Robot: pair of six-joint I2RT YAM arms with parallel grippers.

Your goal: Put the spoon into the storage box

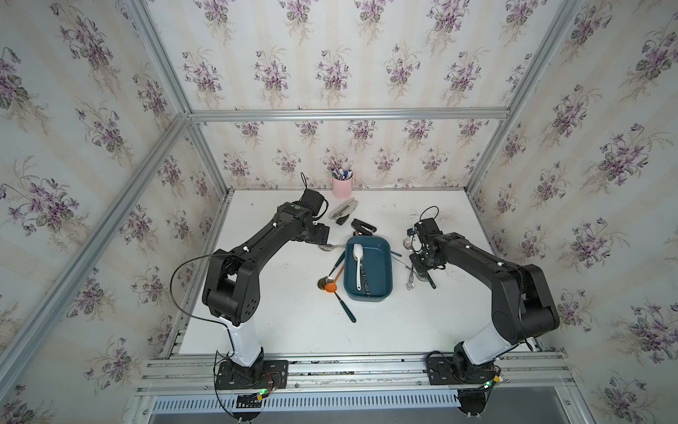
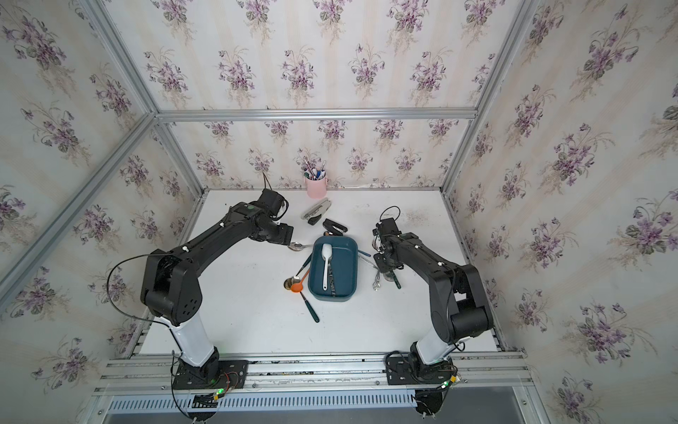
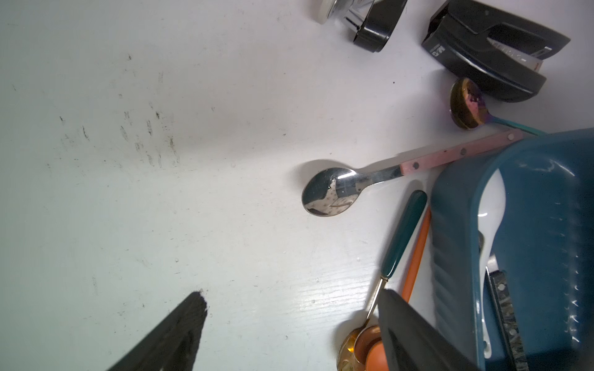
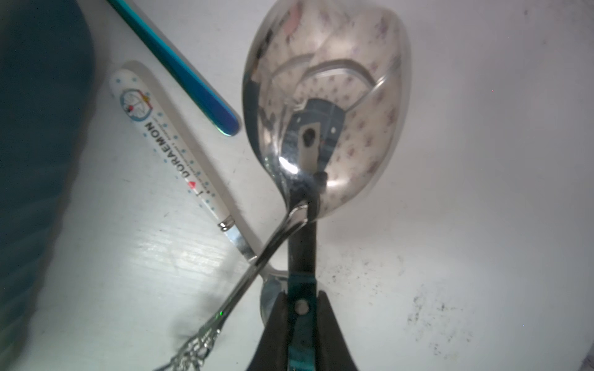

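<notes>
The blue storage box [image 1: 380, 272] stands mid-table with a white spoon [image 1: 358, 254] and a dark patterned handle [image 3: 508, 318] inside. To its right, my right gripper is shut on a spoon's green handle [image 4: 302, 290]. A silver spoon with an ornate handle [image 4: 207, 337] crosses that handle, and steel bowls [image 4: 346, 68] overlap beyond it, so which bowl belongs to which spoon is hard to tell. My left gripper is open and empty, left of the box. A pink-handled spoon [image 3: 334, 191] lies ahead of its fingers, against the box's outside.
A Doraemon-handled utensil [image 4: 167, 148] and a blue handle [image 4: 185, 74] lie between box and right gripper. Green- and orange-handled spoons [image 1: 332, 286] lie left of the box. A black stapler [image 1: 363, 227] and pink pen cup [image 1: 342, 187] stand behind. The front right table is clear.
</notes>
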